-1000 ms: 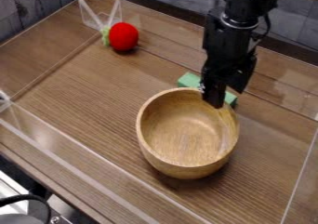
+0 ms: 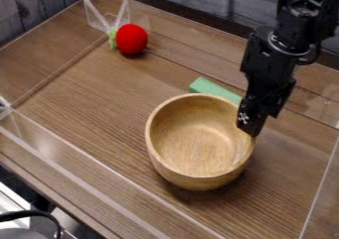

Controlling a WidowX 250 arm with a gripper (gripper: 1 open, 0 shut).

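The black gripper (image 2: 261, 109) hangs low at the right, just beside the right rim of a large wooden bowl (image 2: 196, 144) and the right end of a green block (image 2: 212, 90). The block lies flat behind the bowl, its lower part partly hidden. Whether the fingers are open or shut, or touch the block, is unclear.
A red ball (image 2: 131, 39) sits at the back left beside a small green item with clear wrapping (image 2: 109, 19). The left half of the wooden table (image 2: 73, 114) is mostly clear, as is the front right. A dark cable lies at the lower left edge.
Over the last second the gripper and arm have moved right, from above the green block to beside its right end. The bowl and ball have not visibly moved.
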